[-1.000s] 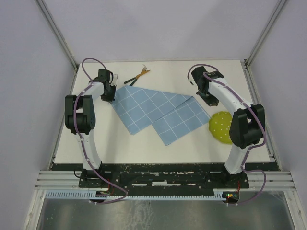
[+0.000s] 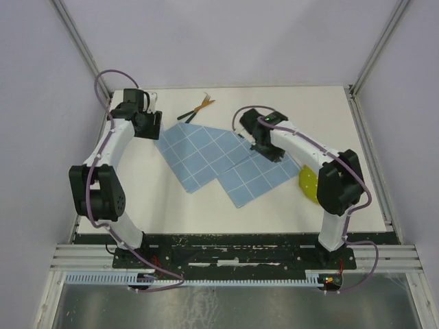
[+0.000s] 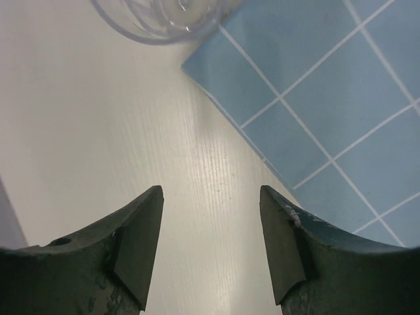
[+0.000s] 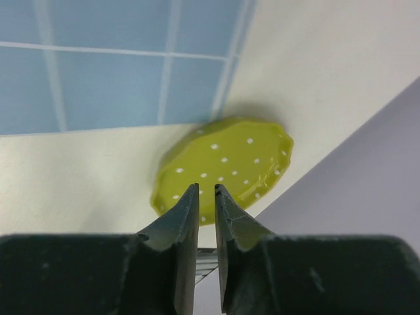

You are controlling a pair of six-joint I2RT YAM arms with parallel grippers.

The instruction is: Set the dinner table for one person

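A blue cloth with a white grid point(image 2: 206, 154) lies crookedly on the white table, creased or folded across its middle. Over its left corner hovers my left gripper point(image 2: 156, 125), open and empty; its fingers frame bare table in the left wrist view. A clear glass point(image 3: 167, 29) shows partly at the top of that view. My right gripper is parted by only a narrow gap, nothing between its fingers, above the cloth's right half. A green plate with white dots point(image 4: 230, 164) rests beside the cloth, partly covered by the right arm in the top view.
At the back lie a fork and knife-like utensils point(image 2: 199, 106) with orange and black parts, crossing each other. Free table point(image 2: 274, 223) stretches along the front and at the back right. Walls close in on the left and right sides.
My right gripper has swung left from the cloth's back right corner to over its right half. My left arm has shifted left, its gripper slightly back. Cloth, plate and utensils look unmoved.
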